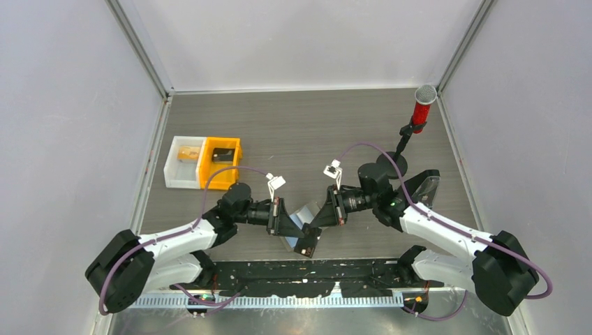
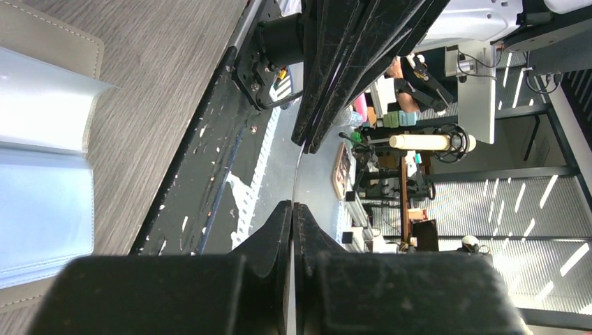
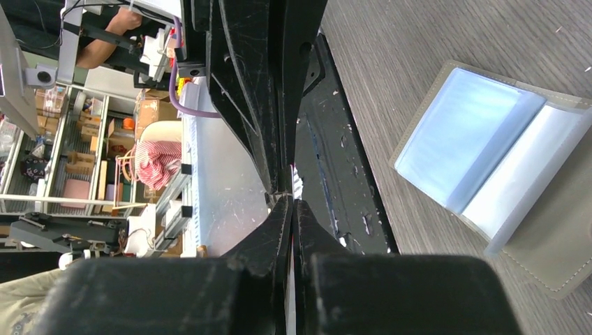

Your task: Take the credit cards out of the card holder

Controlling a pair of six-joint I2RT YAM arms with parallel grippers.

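Note:
A dark credit card (image 1: 308, 242) is held up between my two grippers at the front of the table. It shows edge-on as a thin line in the left wrist view. My right gripper is shut on it. The fingers of my left gripper stand close together on either side of the card's near edge; whether they pinch it is unclear. Below lies the opened card holder (image 3: 466, 136), grey-beige with clear bluish sleeves, partly covered by the arms from above. No card shows in the visible sleeves.
At the left stands a white bin (image 1: 174, 173) with an orange card in it, joined to a yellow bin (image 1: 209, 183) holding a dark card. A red microphone (image 1: 422, 112) on a stand is at the back right. The table's middle is bare.

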